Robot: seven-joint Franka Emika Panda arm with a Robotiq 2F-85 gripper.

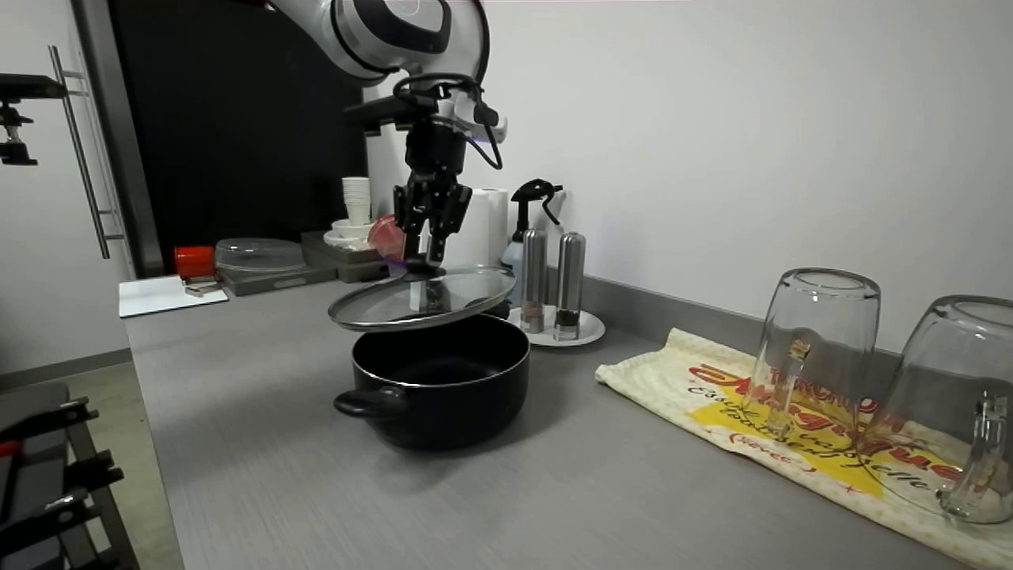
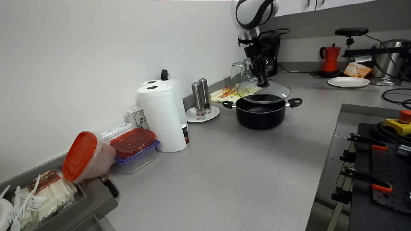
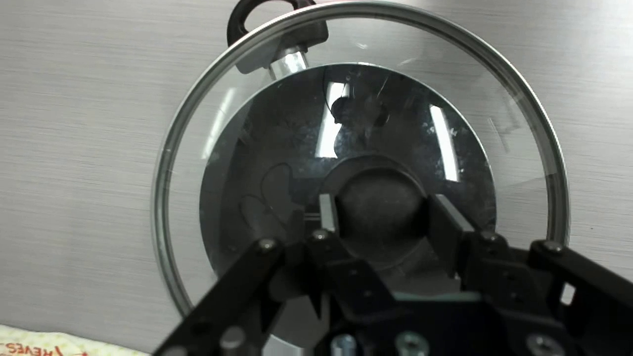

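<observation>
My gripper (image 1: 424, 256) is shut on the black knob (image 3: 381, 207) of a round glass lid (image 1: 475, 285). The lid hangs slightly tilted just above a black pot (image 1: 442, 408), whose dark inside shows beneath the lid's front edge in exterior view 1. In exterior view 2 the glass lid (image 2: 283, 89) hangs over the pot (image 2: 260, 118), with a handle on each side of the pot. Through the glass in the wrist view, the pot's mouth appears inside the lid's rim, and one pot handle (image 3: 255, 26) pokes out at the top.
Two steel mills (image 1: 570, 285) stand on a small white plate (image 1: 593, 331) behind the pot. Upturned glass mugs (image 1: 821, 351) rest on a printed cloth (image 1: 655, 375) to the right. Paper towel rolls (image 2: 161, 119) stand near the wall. Counter space in front of the pot is clear.
</observation>
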